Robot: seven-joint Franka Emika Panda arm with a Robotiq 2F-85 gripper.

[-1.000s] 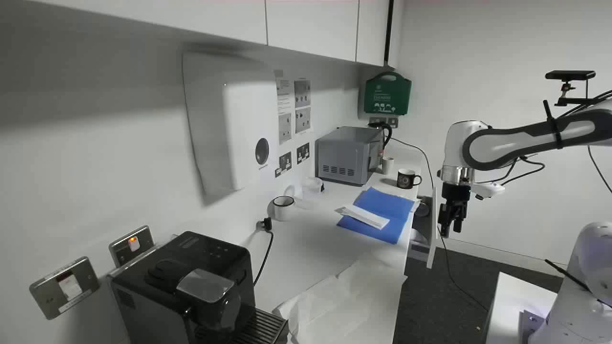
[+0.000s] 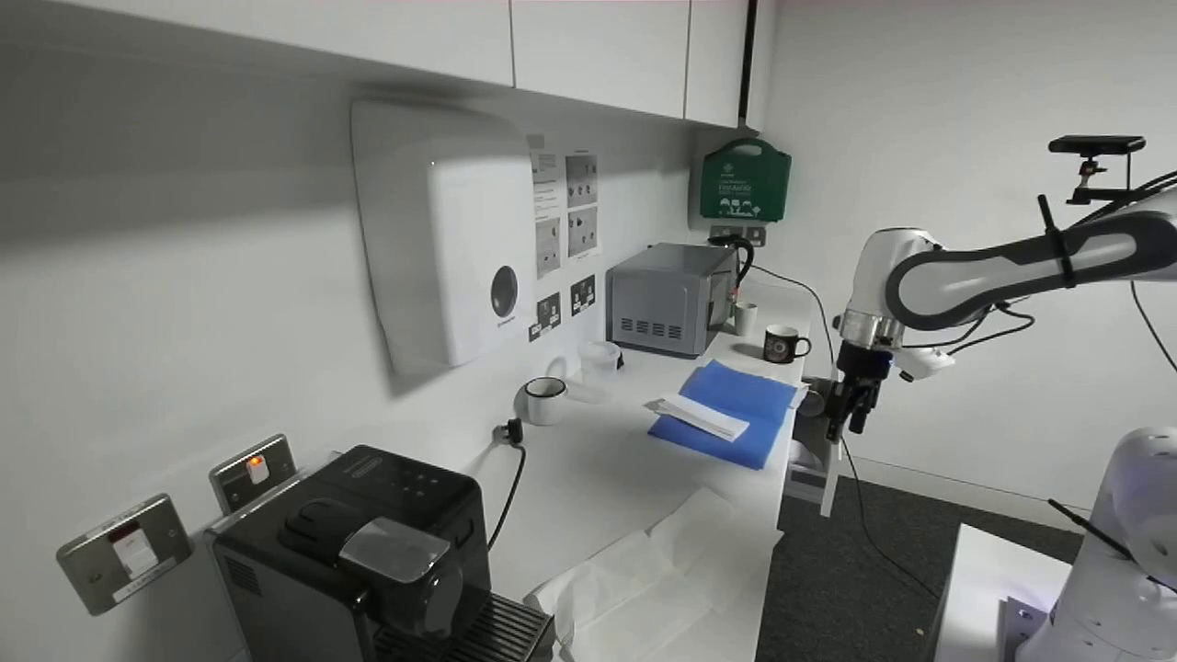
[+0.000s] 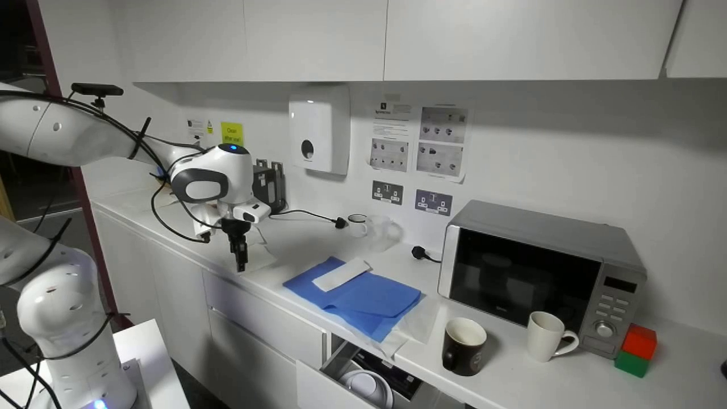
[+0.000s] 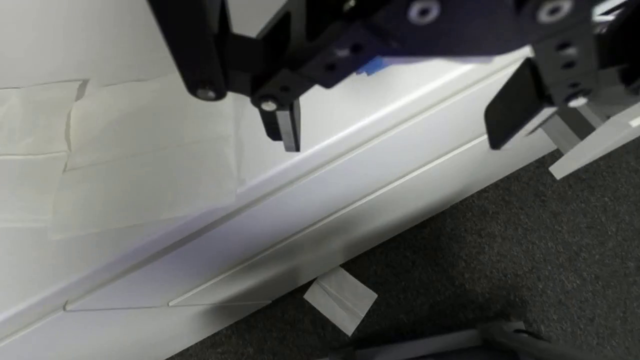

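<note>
My gripper [image 3: 241, 267] is open, its fingers [image 4: 280, 123] wide apart with nothing between them in the wrist view. It hangs in the air by the counter's front edge, pointing down. A blue cloth [image 3: 381, 300] lies on the counter with a folded white strip [image 3: 342, 274] on top of it. Below the counter a drawer [image 3: 334, 387] stands pulled out, with pale dishes [image 3: 366, 385] inside. A black mug [image 3: 465, 347] and a white mug [image 3: 543, 337] stand upright in front of the microwave [image 3: 531, 272].
Red [image 3: 638, 341] and green [image 3: 631, 363] blocks are stacked right of the microwave. Pale paper sheets [image 2: 662, 574] cover the counter near the coffee machine [image 2: 364, 552]. A rimmed mug [image 2: 545, 401] stands near the wall. Bare counter separates the cloth from the sheets.
In exterior view 1 my gripper has shifted left toward the counter and a little up, and it has tilted slightly. The cloth, mugs and drawer have not moved.
</note>
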